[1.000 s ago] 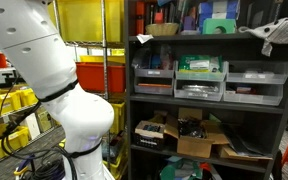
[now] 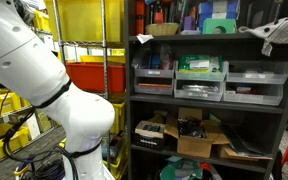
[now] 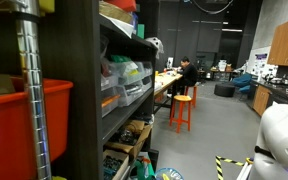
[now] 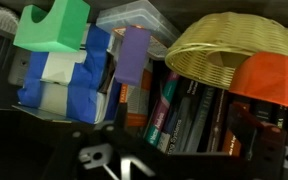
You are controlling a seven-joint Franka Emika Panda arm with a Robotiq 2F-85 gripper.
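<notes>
In the wrist view my gripper stands open, its dark fingers apart at the lower left and right. Nothing appears held between them. Beyond the fingers, a row of slim books or boxes [image 4: 187,112] stands side by side. A wicker basket [image 4: 206,64] lies above this row, and an orange item [image 4: 269,78] overlaps its right side. A purple block-like item [image 4: 132,55] is left of the basket. My white arm [image 2: 69,125] rises at the left of exterior view 1; the gripper itself is outside both exterior views.
A dark shelf [image 2: 212,105] carries clear drawers [image 2: 199,90], cardboard boxes [image 2: 212,134] and a wicker basket [image 2: 157,29]. Yellow bins [image 2: 81,20] stand left. A person [image 3: 188,75] sits farther back. Open floor [image 3: 204,130] lies right of the shelf.
</notes>
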